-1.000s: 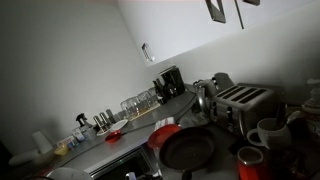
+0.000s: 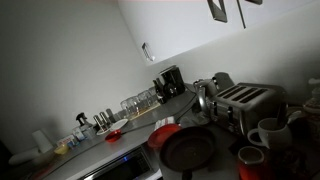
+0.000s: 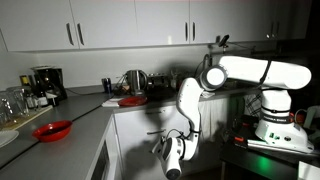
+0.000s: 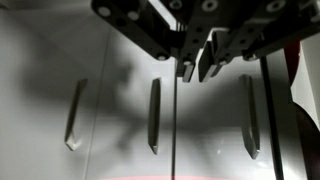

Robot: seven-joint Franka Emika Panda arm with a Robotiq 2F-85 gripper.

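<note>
In the wrist view my gripper has its fingertips close together in front of pale cabinet fronts. Nothing held can be made out between them. Below the fingers are a middle handle [image 4: 154, 115] and a right handle [image 4: 249, 115], with a dark vertical seam between them; another handle [image 4: 75, 114] is farther left. Exterior view 2 shows the white arm [image 3: 190, 105] reaching down low before the lower cabinets [image 3: 140, 135], under counter height. The fingertips are too small to judge there.
On the counter are a black pan [image 2: 188, 148], a toaster [image 2: 246, 105], a white mug [image 2: 271, 133] and a red canister [image 2: 251, 161]. A red bowl [image 3: 52, 131] rests on the left counter. Glasses [image 2: 140, 103] stand farther along.
The objects on the counter have not moved.
</note>
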